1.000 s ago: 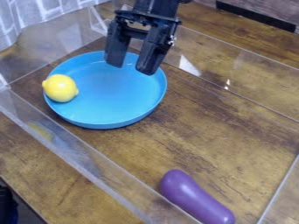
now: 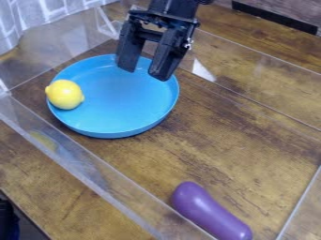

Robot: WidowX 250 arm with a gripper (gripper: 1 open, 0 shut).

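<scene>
A black gripper [image 2: 146,56] hangs over the back part of a blue plate [image 2: 120,111], its two fingers spread apart with nothing visible between them. On the plate's left side rests a yellow lemon [image 2: 66,94]. A purple eggplant [image 2: 209,208] lies on the wooden surface at the lower right, apart from the plate.
Clear plastic walls [image 2: 88,178] border the wooden floor [image 2: 232,131] along the lower left, the right and the back. The middle right of the floor is bare.
</scene>
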